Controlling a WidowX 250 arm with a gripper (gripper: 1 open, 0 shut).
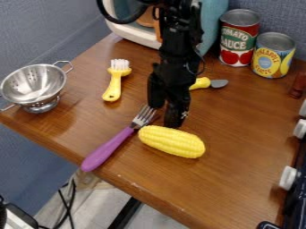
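A black robot arm reaches down from the top centre to the middle of the wooden table, its gripper (pixel 167 106) low, just above the yellow corn (pixel 174 140), with the purple-handled fork (pixel 110 147) to its left. Whether the fingers are open or shut is hard to tell. Behind the gripper lies a yellow-handled tool (pixel 209 83) with a grey end, partly hidden. The corn lies on its side on the table.
A steel colander (pixel 34 85) sits at the left edge, near a yellow brush (pixel 114 82). A tomato can (pixel 238 38) and a second can (pixel 273 55) stand back right. A black appliance (pixel 294 179) lines the right edge.
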